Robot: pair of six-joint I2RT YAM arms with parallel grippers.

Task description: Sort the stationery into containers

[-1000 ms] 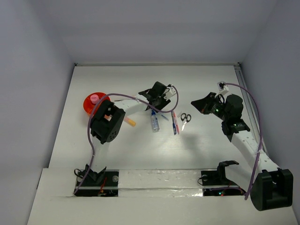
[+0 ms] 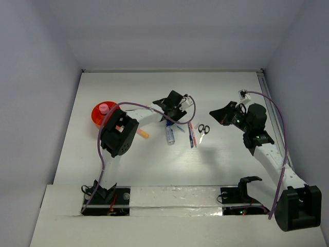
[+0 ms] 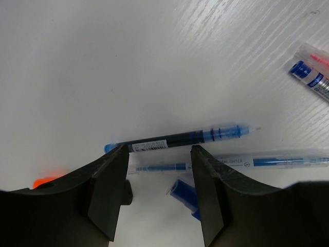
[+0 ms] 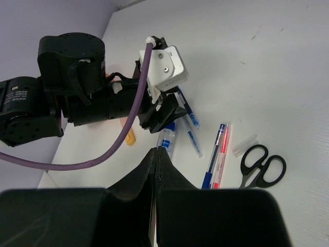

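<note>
My left gripper is open just above the table, the dark blue pen (image 3: 177, 140) lying crosswise just beyond its fingertips. A lighter highlighter pen (image 3: 231, 161) lies beside that pen, and a blue cap (image 3: 184, 192) shows below it. From above, the left arm hides most of these pens. In the top view, a blue-capped clear bottle (image 2: 170, 135), a blue pen (image 2: 190, 138), a red pen (image 2: 194, 137) and black scissors (image 2: 203, 130) lie nearby. My right gripper is shut, apart from every object, with nothing showing between its fingers.
A red round container (image 2: 96, 117) with a pink item (image 2: 104, 108) inside stands at the left, partly behind the left arm. An orange-yellow stick (image 2: 143, 134) lies near that arm. Beside the scissors is a small clear piece (image 4: 245, 145). The table's front is clear.
</note>
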